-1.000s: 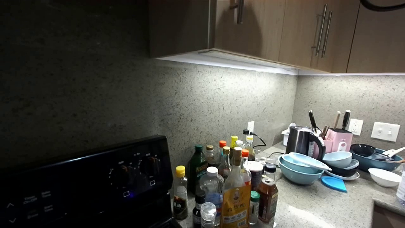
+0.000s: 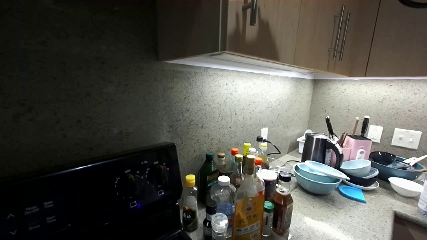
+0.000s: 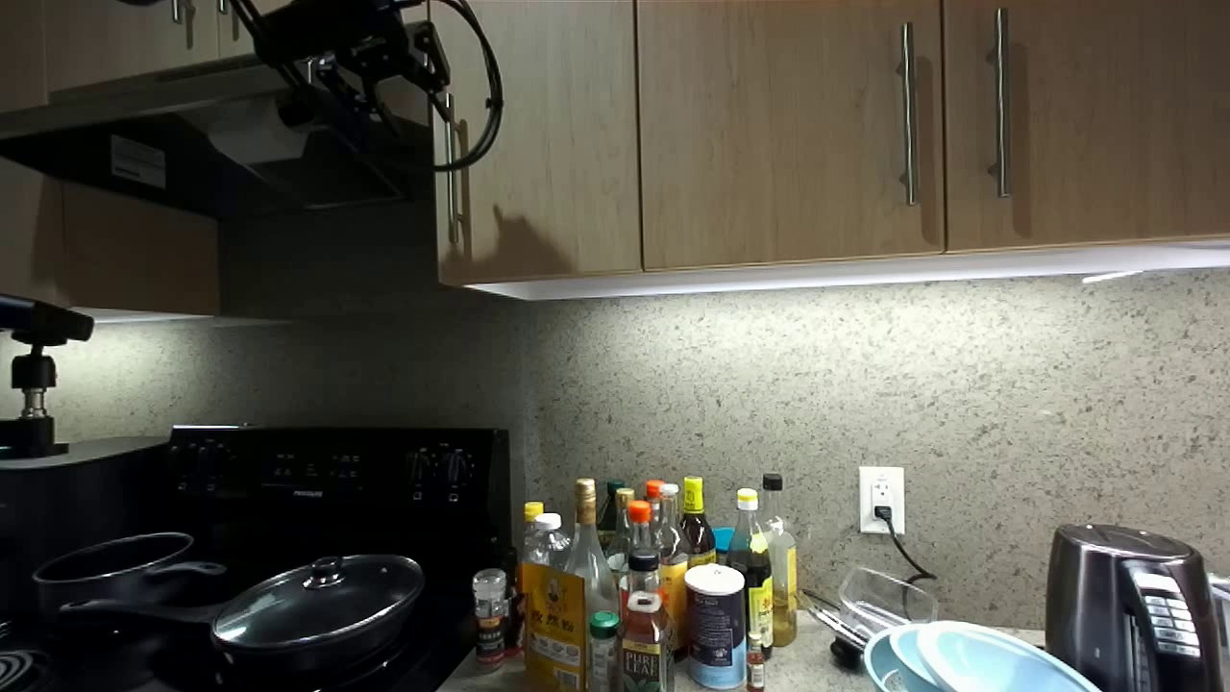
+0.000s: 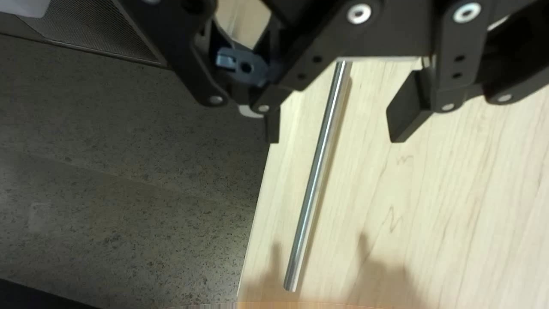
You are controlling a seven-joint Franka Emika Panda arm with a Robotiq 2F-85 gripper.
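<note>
In the wrist view my gripper is open, its two dark fingers well apart. A metal bar handle [image 4: 315,183] on a pale wood cabinet door [image 4: 411,206] runs through the space between them. Neither finger visibly touches the bar, and its upper end is hidden behind the gripper body. In the second exterior view the black arm [image 3: 346,46] reaches in at the top left, near that door's handle [image 3: 451,173]. The fingertips are hard to make out there. The first exterior view shows the handle [image 2: 253,12] and a two-pointed shadow on the door.
Left of the door is the range hood [image 3: 231,127], above a stove with a lidded pan [image 3: 323,605]. Several bottles [image 3: 588,565] crowd the counter below. Other cabinet handles [image 3: 908,115] are farther right, with a kettle [image 3: 1124,611] and bowls [image 3: 980,663] beneath.
The shadow on the cabinet door has gone from one broad shape to two separate points, and the handle looks brighter. A black cable at the top right has shifted up and right.
</note>
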